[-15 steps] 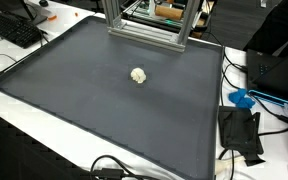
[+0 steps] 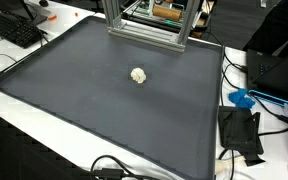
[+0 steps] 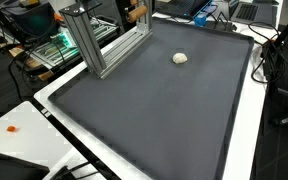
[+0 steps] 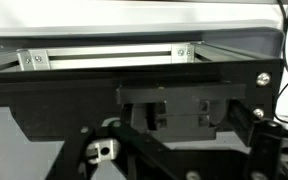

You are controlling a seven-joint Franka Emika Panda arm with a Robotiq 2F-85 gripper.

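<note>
In the wrist view my gripper stands open. Its dark fingers [image 4: 250, 124] are spread along the lower part of the picture, in front of a black panel [image 4: 44, 108]. A dark block-like handle [image 4: 189, 100] lies between and just beyond them; whether they touch it cannot be told. Neither exterior view clearly shows the gripper. A small cream round piece [image 2: 137, 75] rests alone on the grey mat [image 2: 79, 90], and exterior view 2 has the same round piece [image 3: 179, 58] toward the back.
A metal frame [image 2: 146, 38] stands at the mat's back edge, upright in exterior view 2. Blue cloth [image 2: 241, 98], a black pouch [image 2: 239, 130] and cables lie along the right side. A keyboard [image 2: 11, 28] sits at back left. Most of the mat is bare.
</note>
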